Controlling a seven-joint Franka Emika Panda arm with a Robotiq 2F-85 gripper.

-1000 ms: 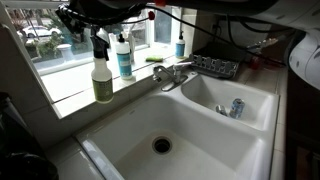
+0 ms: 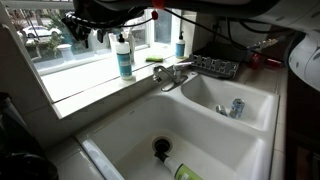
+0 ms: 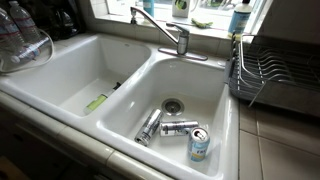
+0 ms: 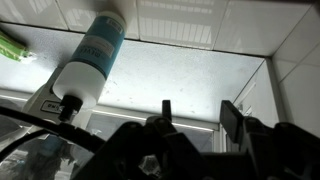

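Note:
My gripper is open, with a clear gap between its fingers and nothing held. In exterior view 1 it hangs high by the window at the upper left [image 2: 88, 34]. A bottle with a green label [image 2: 183, 172] lies on its side in the large sink basin [image 2: 125, 135], near the drain and partly cut off by the frame's bottom edge. Exterior view 2 shows its green part [image 3: 97, 102] on that basin's floor. Standing on the window sill, a black-capped bottle with a blue label [image 2: 124, 62] also appears left of my fingers in the wrist view [image 4: 95, 52].
Several cans [image 3: 180, 128] are in the other basin. Between the basins and the window rises the faucet [image 3: 180, 38]. A dish rack [image 3: 275, 72] occupies the counter at the right. Another bottle [image 2: 180, 46] stands farther along the sill, past a green item [image 2: 155, 59].
The green-labelled bottle hung below my gripper a second ago. It has left the gripper, dropped into the basin and shifted to the right there.

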